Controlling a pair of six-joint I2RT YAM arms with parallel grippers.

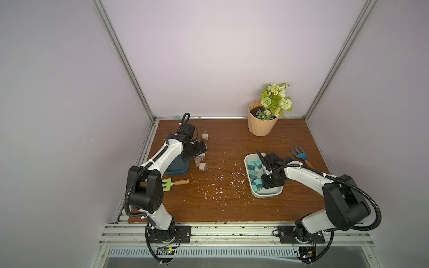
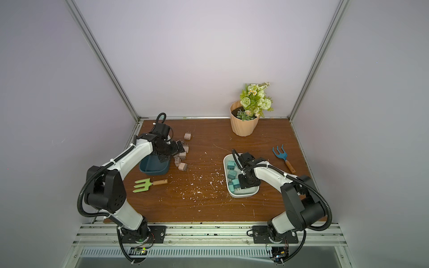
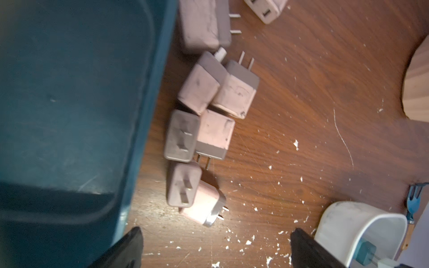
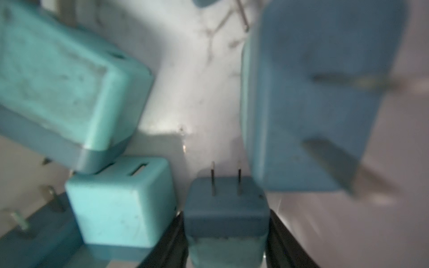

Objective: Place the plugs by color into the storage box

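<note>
Pink-and-grey plugs [image 3: 201, 196] lie in a cluster beside the blue box [image 3: 67, 111], with no plug showing in the visible part of its inside. My left gripper hovers above the table near them, wide open and empty. Several teal plugs [image 4: 125, 205] lie in the white box [image 1: 267, 195] on the right. Down inside that box is my right gripper, one finger on either side of a teal plug [image 4: 225, 207] whose prongs point away. Its fingers come close against the plug's sides; whether they grip it is unclear.
A flower pot [image 1: 260, 125] stands at the back right. A blue fork [image 2: 280, 154] lies right of the white box and a green fork [image 2: 144, 185] lies in front of the blue box. White specks litter the otherwise clear table middle.
</note>
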